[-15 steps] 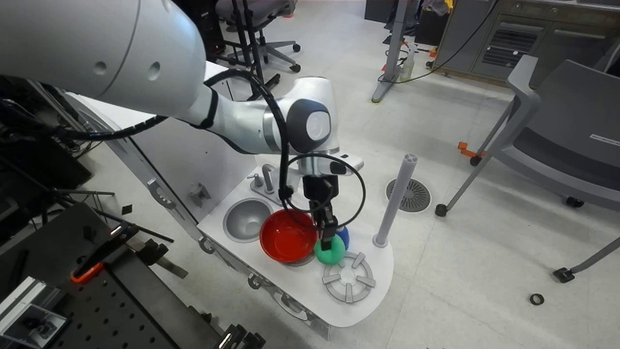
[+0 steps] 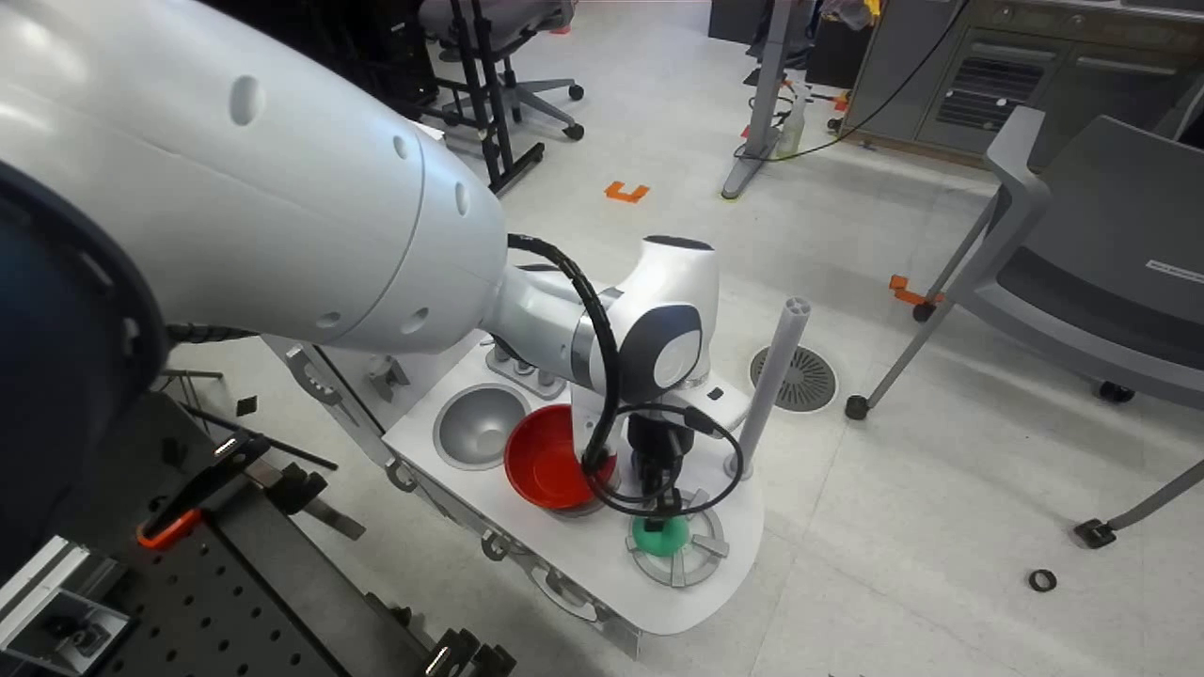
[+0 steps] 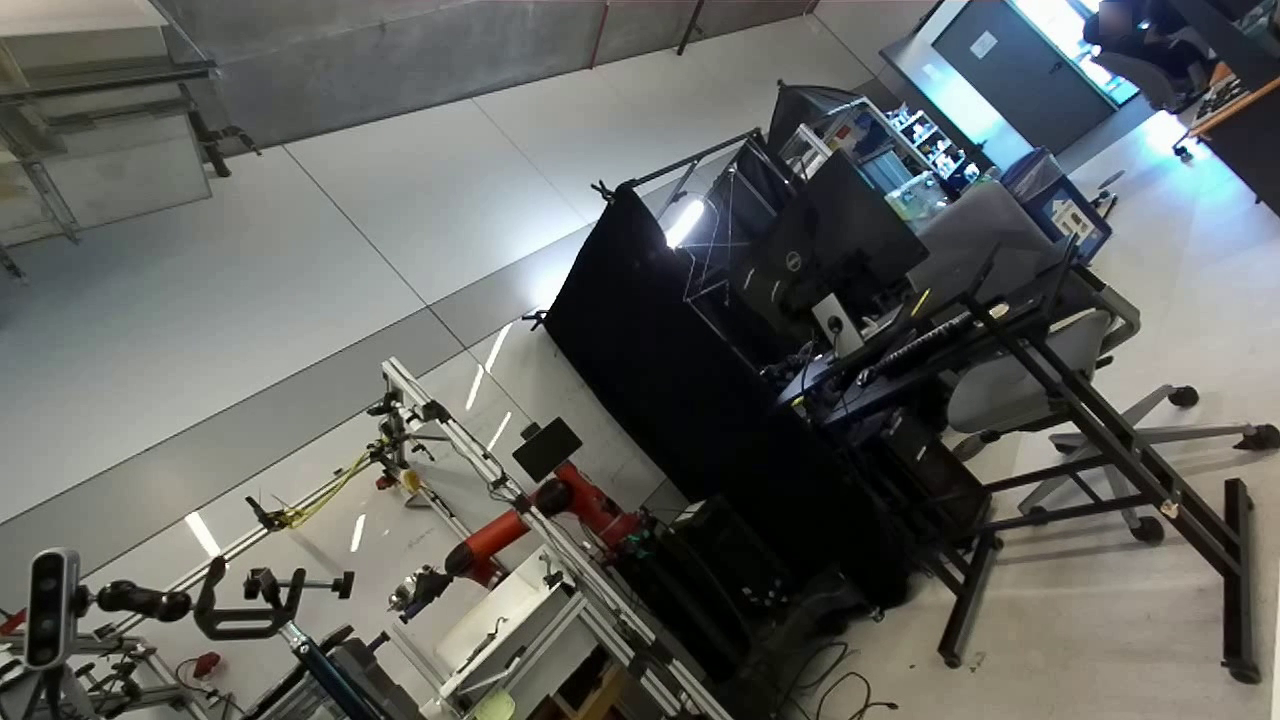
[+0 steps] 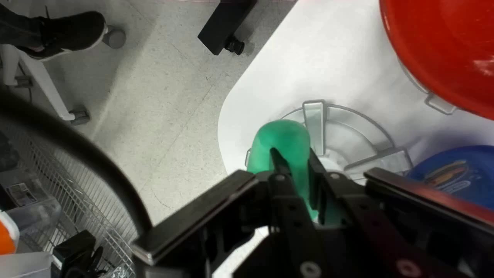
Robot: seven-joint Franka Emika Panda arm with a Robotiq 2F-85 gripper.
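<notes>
A round green object [image 2: 660, 536] is over the grey burner ring [image 2: 714, 546] near the rounded end of the white counter. My gripper is shut on it, with the dark fingers pressed against its green surface in the wrist view. Whether the green object touches the burner, I cannot tell. Beside it on the counter sits a red bowl [image 2: 546, 457], partly behind the arm's cable in the first exterior view. A blue round item [image 4: 456, 173] with a picture on it lies right of the burner in the wrist view; the arm hides it in the first exterior view.
A grey upright post [image 2: 773, 389] rises from the counter close to the arm. The round sink [image 2: 480, 427] lies past the red bowl. The counter's rounded edge [image 2: 722, 604] drops to the floor just past the burner. The second exterior view shows only the room.
The arm has come down and toward the counter's rounded end, carrying the green object from beside the red bowl to over the burner. The red bowl has stayed put.
</notes>
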